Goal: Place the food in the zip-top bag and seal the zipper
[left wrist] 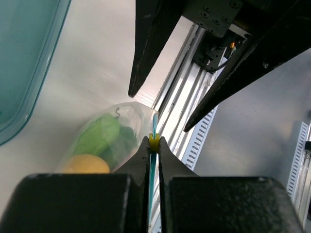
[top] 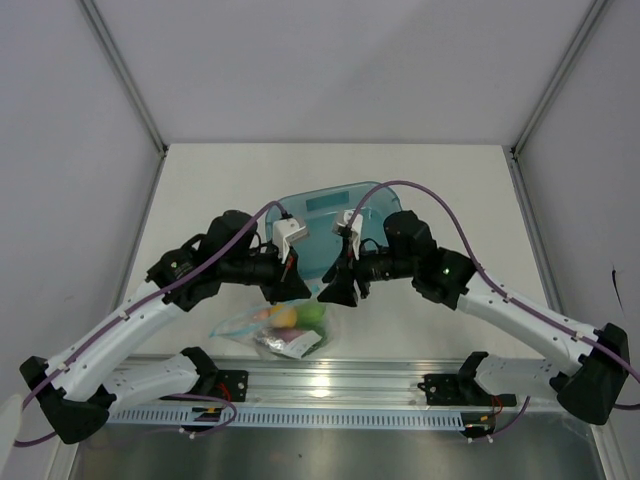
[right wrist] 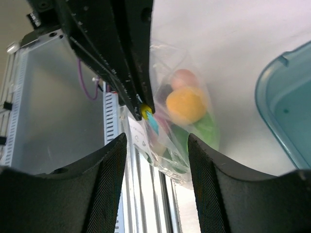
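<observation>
A clear zip bag [top: 290,340] lies on the table holding orange, green and wrapped food, seen closer in the right wrist view [right wrist: 187,104]. My left gripper is shut on the bag's blue zipper edge with its yellow slider [left wrist: 154,141] at the fingertips. My right gripper [top: 345,285] stands open just right of the left one; in the left wrist view its fingers straddle the space above the bag's corner, apart from it.
A light blue tray [top: 330,200] sits behind both grippers. The table is clear at the sides [top: 480,190]. The metal rail [top: 320,368] runs along the front edge, close to the bag.
</observation>
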